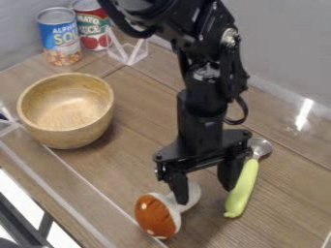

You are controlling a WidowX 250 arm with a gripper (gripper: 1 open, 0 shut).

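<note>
My black gripper point(204, 182) is low over the wooden table, its fingers apart, pointing down. Its left finger is at a white and orange-brown object point(161, 213) lying near the front edge; whether they touch is unclear. Just right of the gripper lies a utensil with a pale green handle point(241, 190) and a metal head, partly behind the right finger. Nothing shows held between the fingers.
A wooden bowl point(65, 133) sits at the left. An Alphabet soup can point(61, 39) and a red tomato can point(93, 29) stand at the back left by the wall. The table middle is fairly clear.
</note>
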